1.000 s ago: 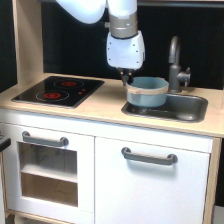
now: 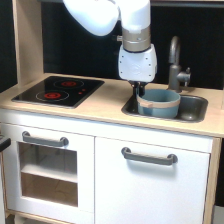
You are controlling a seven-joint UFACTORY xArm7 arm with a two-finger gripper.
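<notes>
A blue-grey pot (image 2: 159, 103) is at the sink (image 2: 190, 108), over the left part of its basin. My gripper (image 2: 139, 90) points down at the pot's left rim, below the white arm. Its dark fingers look shut on that rim, though they are small and partly lost against the dark background. The pot looks about upright. Whether its base touches the basin floor is hidden.
A dark tap (image 2: 177, 70) rises behind the sink, close to the pot's right side. The black stove (image 2: 60, 91) with two red rings is empty at the left. Bare wooden counter (image 2: 104, 105) lies between stove and sink.
My gripper and the pot have moved together to the right and down. The pot was at the sink's left edge and is now lower, over the basin.
</notes>
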